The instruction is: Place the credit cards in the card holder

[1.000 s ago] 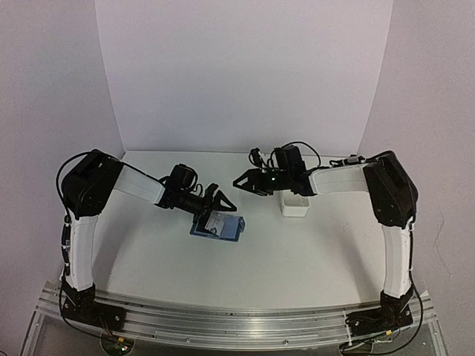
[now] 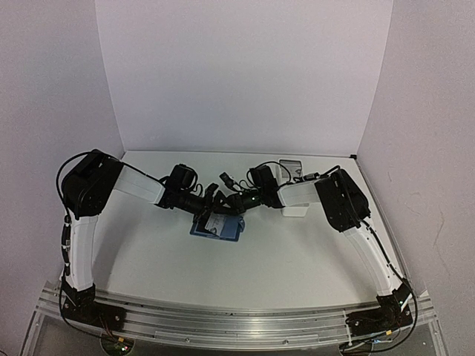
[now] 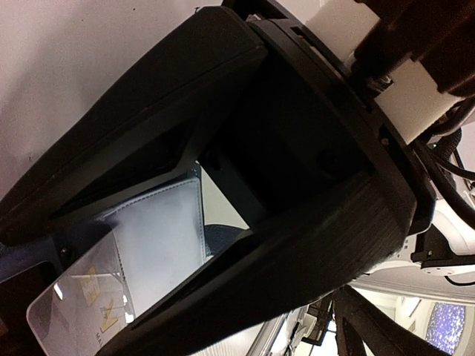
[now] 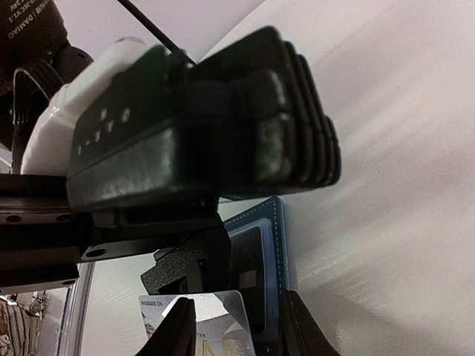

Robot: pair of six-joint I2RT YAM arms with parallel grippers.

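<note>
The blue card holder (image 2: 228, 230) lies open on the table, left of centre; in the left wrist view its pale pocket (image 3: 159, 230) shows under my left gripper (image 2: 214, 202), which is open. A clear card (image 3: 82, 304) sits over the holder between that gripper's fingers. My right gripper (image 2: 236, 205) is right beside the left one, above the holder; in the right wrist view a silver card (image 4: 208, 326) is at its fingertips at the bottom edge, and whether they grip it cannot be told. The holder's dark stitched side (image 4: 271, 252) shows behind it.
A white box (image 2: 295, 211) stands at the back right, partly behind the right arm. The front and sides of the table (image 2: 297, 259) are clear. Both grippers crowd closely over the holder.
My right arm has swung left and down from above the white box to the card holder, meeting the left gripper. The left arm has hardly moved.
</note>
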